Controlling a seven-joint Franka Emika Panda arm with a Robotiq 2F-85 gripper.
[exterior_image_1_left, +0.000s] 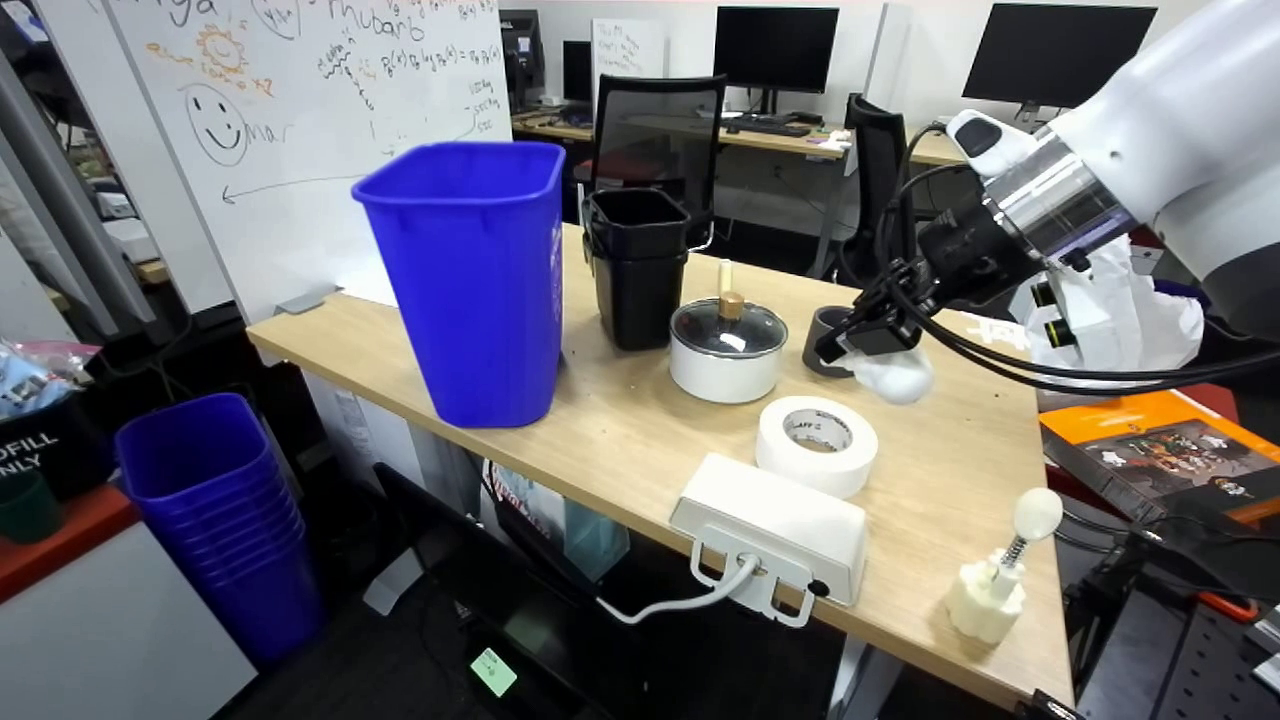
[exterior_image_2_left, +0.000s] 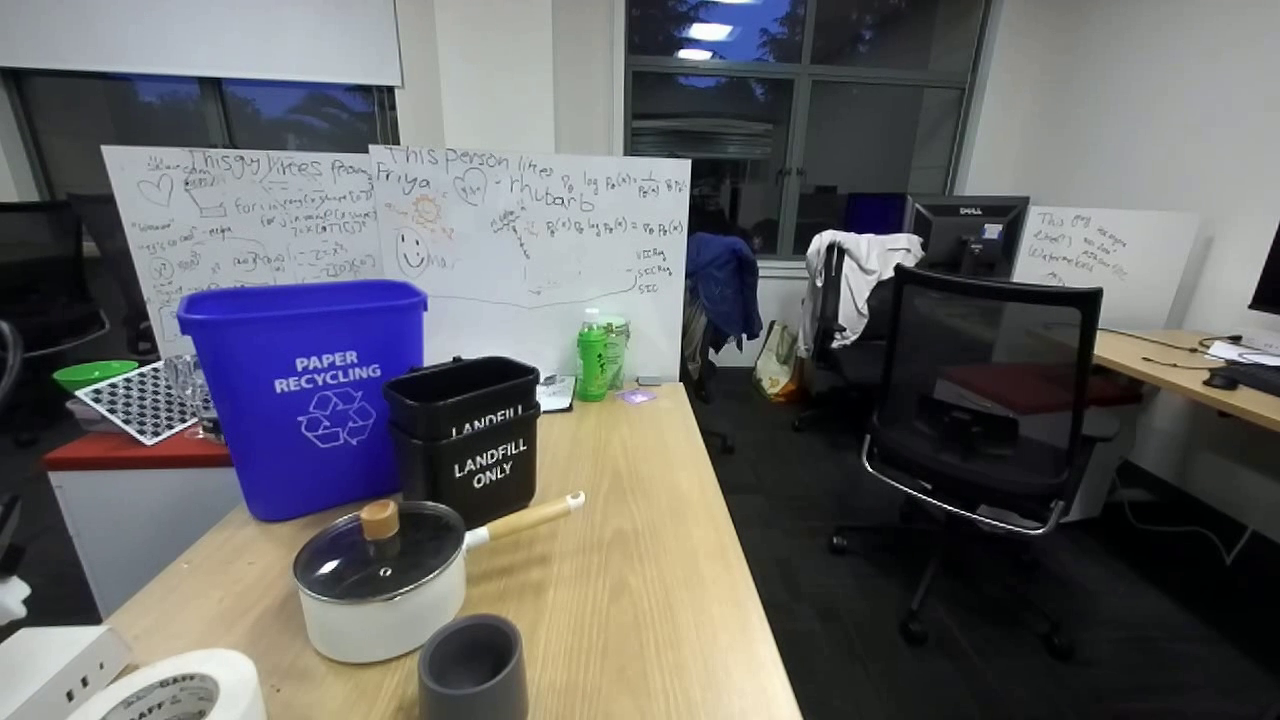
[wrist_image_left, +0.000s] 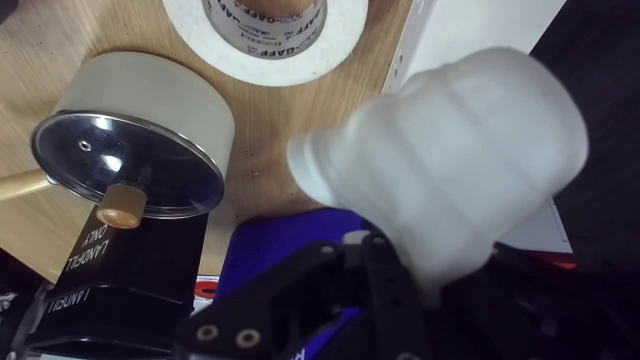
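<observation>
A white, bottle-shaped object (wrist_image_left: 444, 156) fills the right of the wrist view, its ribbed body gripped by my gripper. In exterior view 1 the gripper (exterior_image_1_left: 866, 350) hangs above the table's right half, with the white object (exterior_image_1_left: 897, 377) jutting out below it. The fingers are closed around it, and the fingers hide its gripped end. Behind the gripper in that view stands a dark grey cup (exterior_image_1_left: 828, 330). Exterior view 2 shows only a bit of the gripper and the held object, at its left edge.
A lidded white pot (exterior_image_1_left: 726, 360), tape roll (exterior_image_1_left: 828, 450) and white power box (exterior_image_1_left: 768, 516) sit nearby. Farther left stand black landfill bins (exterior_image_1_left: 642, 288) and a tall blue recycling bin (exterior_image_1_left: 480, 300). A pump-like cream object (exterior_image_1_left: 990, 594) is at the right front. Free table lies around it.
</observation>
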